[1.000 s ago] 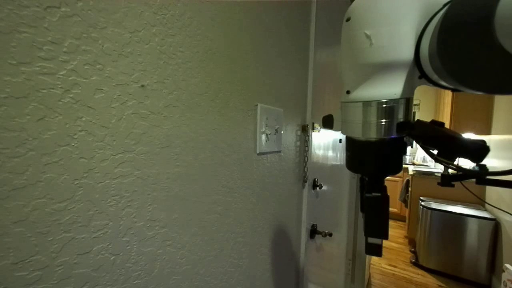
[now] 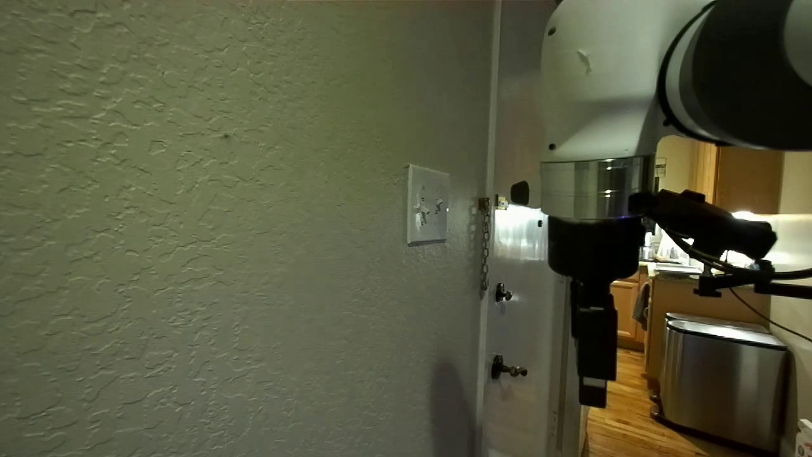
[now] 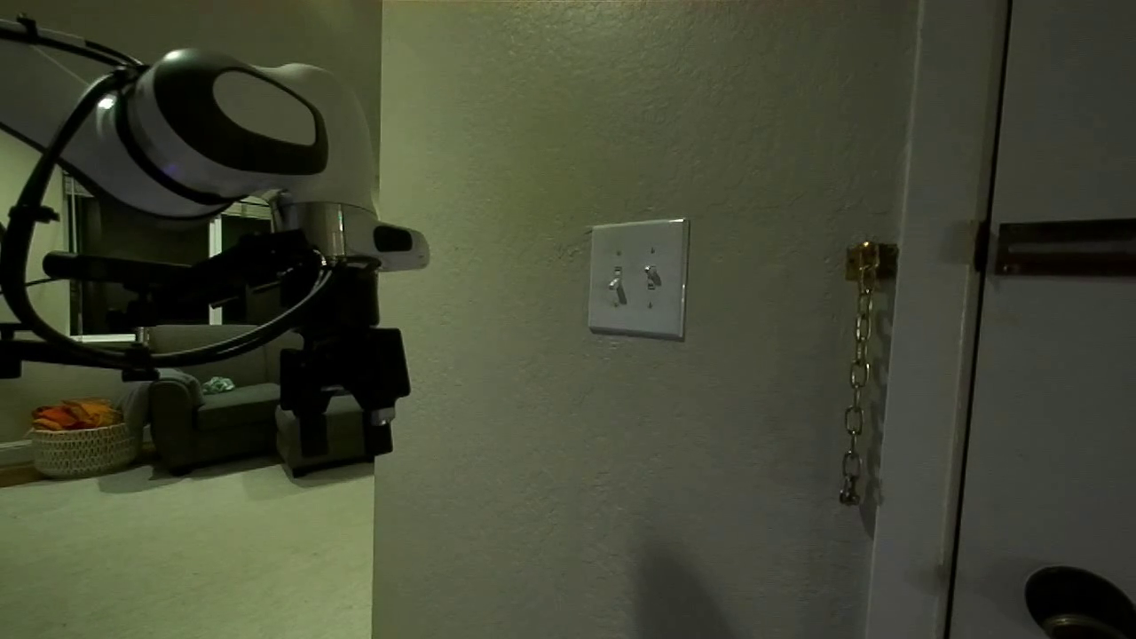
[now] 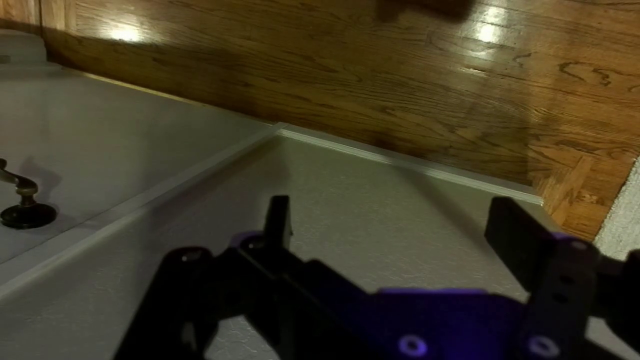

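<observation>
A white wall plate with two toggle light switches [image 3: 639, 279] is mounted on the textured wall; in exterior view 1 the same switch plate [image 2: 428, 205] appears at an angle. One toggle, on the left, points lower than the one on the right. My gripper points down, its fingers spread wide with only bare wall and floor visible between them. In exterior view 2 the gripper [image 3: 345, 437] hangs left of the switch plate and lower than it, apart from it. The plate is out of the wrist view.
A door chain [image 3: 855, 394] hangs beside the door frame, right of the switches. The door handle [image 4: 27, 204] shows at the wrist view's left. Behind the arm stands a steel bin [image 2: 719, 384]. Open wall surrounds the plate.
</observation>
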